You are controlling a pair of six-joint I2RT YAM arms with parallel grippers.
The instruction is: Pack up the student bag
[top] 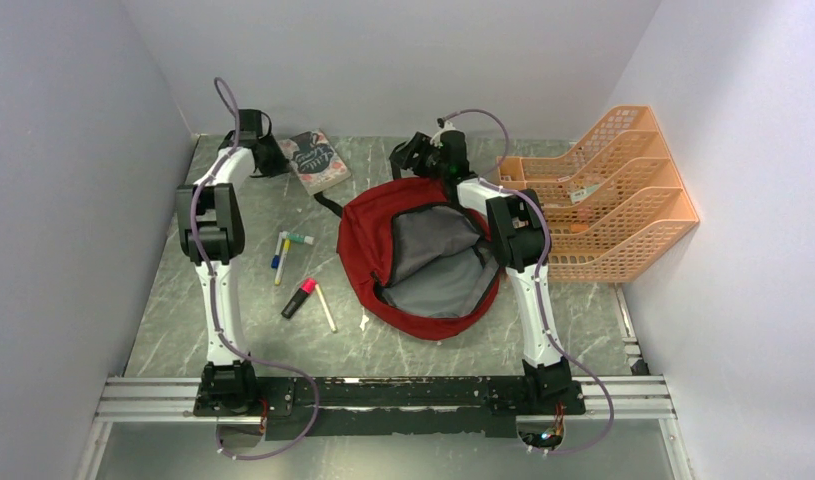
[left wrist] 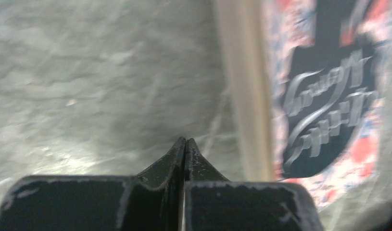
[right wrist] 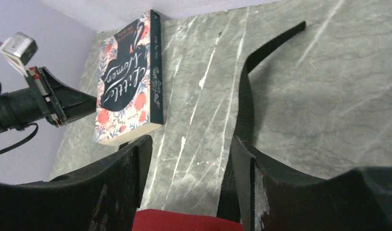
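A floral book, Little Women, lies near the back left; the left wrist view shows its cover (left wrist: 328, 110) blurred. My left gripper (top: 273, 160) is at its left side, low; in the left wrist view its fingertips (left wrist: 177, 159) are together, with nothing visible between them. The red bag (top: 368, 250) lies open at centre, its grey interior showing, a black strap (right wrist: 244, 106) stretched on the table. My right gripper stands open above the bag's back edge, nothing between its fingers.
An orange mesh organizer (top: 623, 240) stands at the right. Markers (top: 283, 262) and a pink-capped highlighter (top: 297, 300) lie left of the bag. The table's right front is clear; walls bound the back and sides.
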